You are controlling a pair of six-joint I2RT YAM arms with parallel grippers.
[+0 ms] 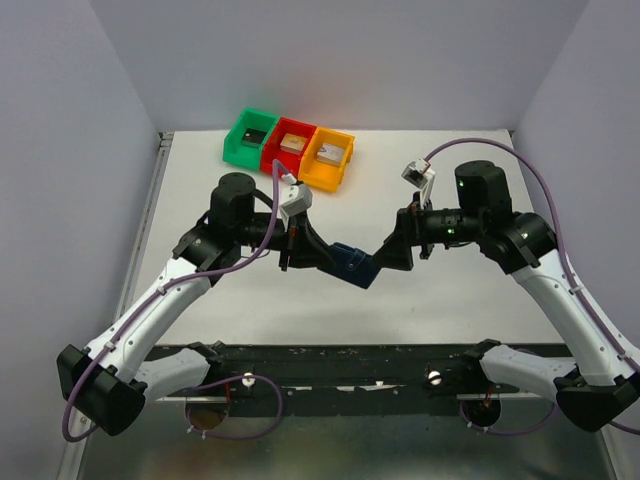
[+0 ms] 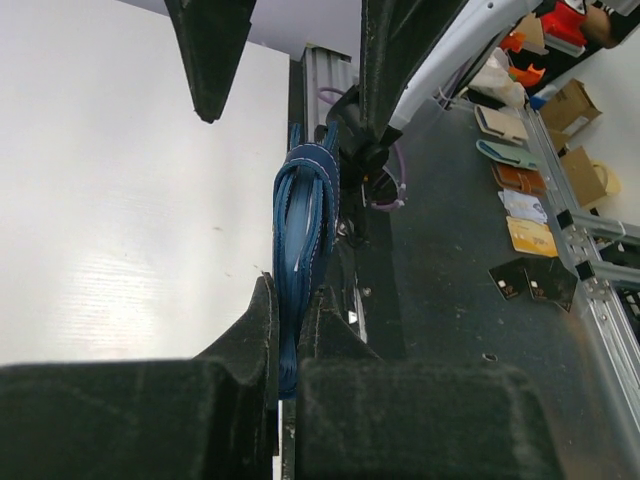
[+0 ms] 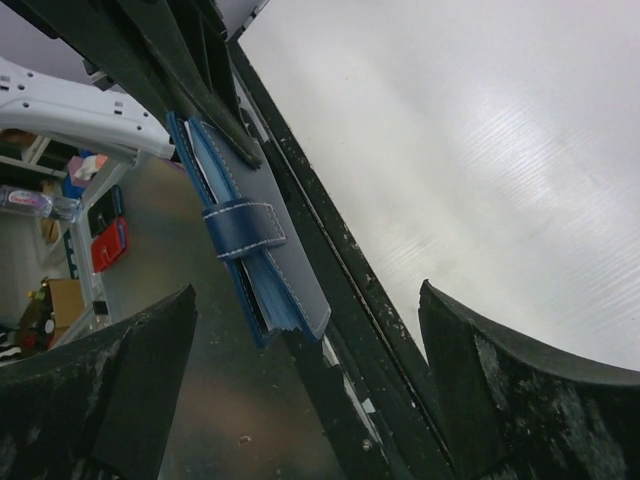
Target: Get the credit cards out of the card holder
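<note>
The dark blue card holder [image 1: 352,264] hangs above the white table, tilted in the top view. My left gripper [image 1: 326,256] is shut on its left end. In the left wrist view the holder [image 2: 318,166] stands edge-on, its stitched strap around it. My right gripper [image 1: 380,259] is open at the free end; its fingers [image 2: 212,65] straddle that side with gaps showing. The right wrist view shows the holder [image 3: 282,218] with its strap across the open edge, slanting between my right fingers, apart from both. Pale layers show inside; I cannot tell cards from lining.
Green [image 1: 240,153], red [image 1: 272,147] and yellow [image 1: 322,180] bins stand at the table's back, each with something in it. Bare white table [image 1: 250,305] lies around the arms, and a dark front edge [image 1: 330,360] runs below. Several wallets and cards lie beyond the table.
</note>
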